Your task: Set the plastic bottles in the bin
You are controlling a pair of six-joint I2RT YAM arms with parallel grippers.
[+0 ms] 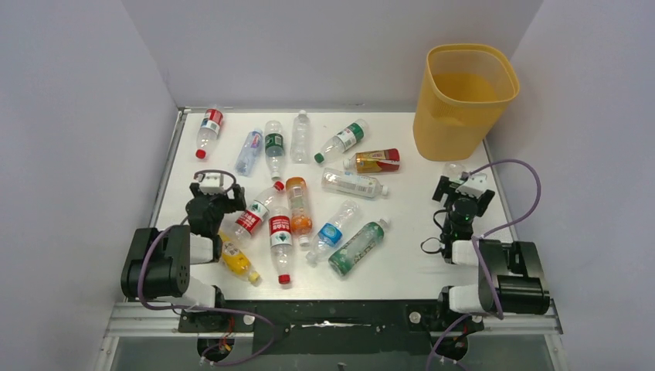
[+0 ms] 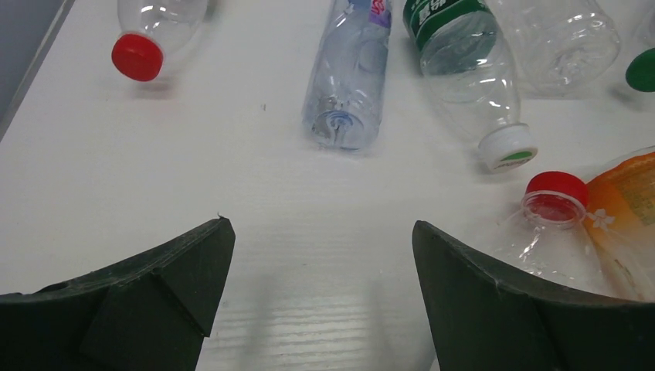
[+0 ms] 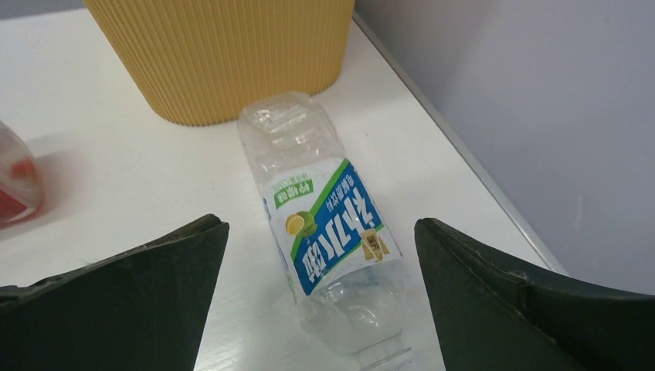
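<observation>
Many plastic bottles lie on the white table, among them a red-labelled bottle (image 1: 280, 239), an orange-drink bottle (image 1: 300, 209) and a green-labelled bottle (image 1: 357, 249). My left gripper is open over bare table, with a blue-tinted bottle (image 2: 346, 85) and a red-capped bottle (image 2: 550, 232) beyond and beside it. My right gripper is open over a clear bottle with a blue, green and white label (image 3: 324, 232), lying just in front of the yellow bin (image 3: 216, 54), which stands at the table's back right (image 1: 463, 116).
Walls enclose the table (image 1: 417, 278) at back and sides. Bare table shows at the front right and right of centre. The bottles crowd the middle and left.
</observation>
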